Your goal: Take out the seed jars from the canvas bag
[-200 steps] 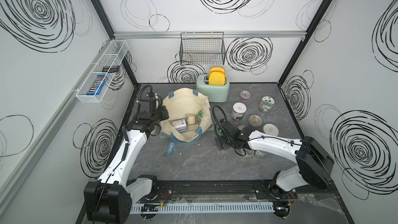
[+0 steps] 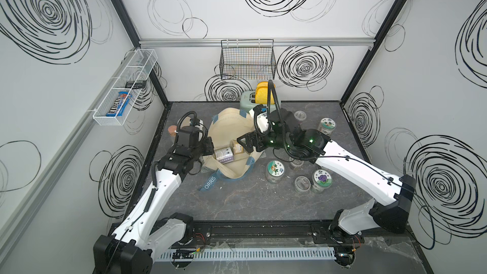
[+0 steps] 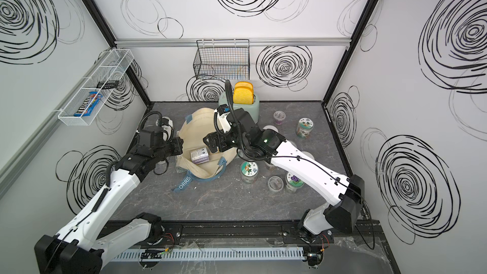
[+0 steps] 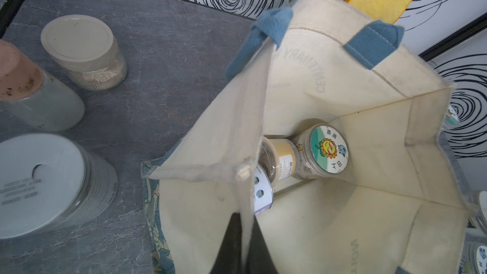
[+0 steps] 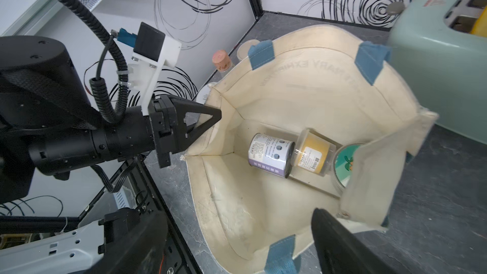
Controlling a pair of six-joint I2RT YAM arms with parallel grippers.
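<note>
The cream canvas bag (image 5: 243, 198) lies open, holding a white-and-purple jar (image 5: 268, 153), a yellow-labelled jar (image 5: 313, 152) and a green-lidded sunflower jar (image 4: 328, 149). My left gripper (image 2: 208, 147) is at the bag's left edge, shut, with the bag's fabric wall at its fingers in the left wrist view. My right gripper (image 2: 244, 142) hangs over the right part of the bag, its blurred fingers apart in the right wrist view, nothing visible between them.
Several jars stand right of the bag, including a green-lidded one (image 2: 275, 169); others stand at the left (image 4: 83, 50). A mint toaster (image 3: 246, 106) with yellow slices is behind. The front table (image 2: 243, 203) is clear.
My right arm has risen from among the jars on the right and moved left to over the bag. My left arm has shifted slightly right.
</note>
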